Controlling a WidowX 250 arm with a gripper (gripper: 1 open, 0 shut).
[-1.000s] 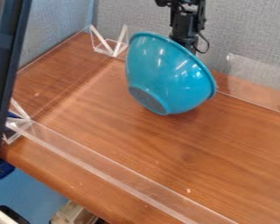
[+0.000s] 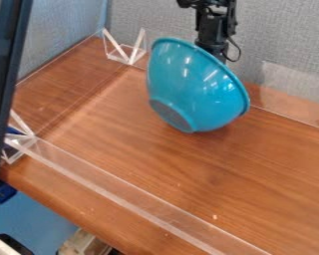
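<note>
A turquoise bowl [image 2: 197,90] is tilted on its side in the upper middle, its underside toward the lower left, above or on the wooden surface [image 2: 215,189]. My black gripper [image 2: 213,36] is behind the bowl at the top, its lower part hidden by the bowl, so its fingers and any grip on the rim cannot be seen.
Clear plastic edging runs along the front and back of the surface, with white brackets [image 2: 124,50] at the back left and near the left edge. A grey padded wall stands behind. The front and right of the surface are clear.
The bowl has shifted slightly right, and the arm has moved slightly with it.
</note>
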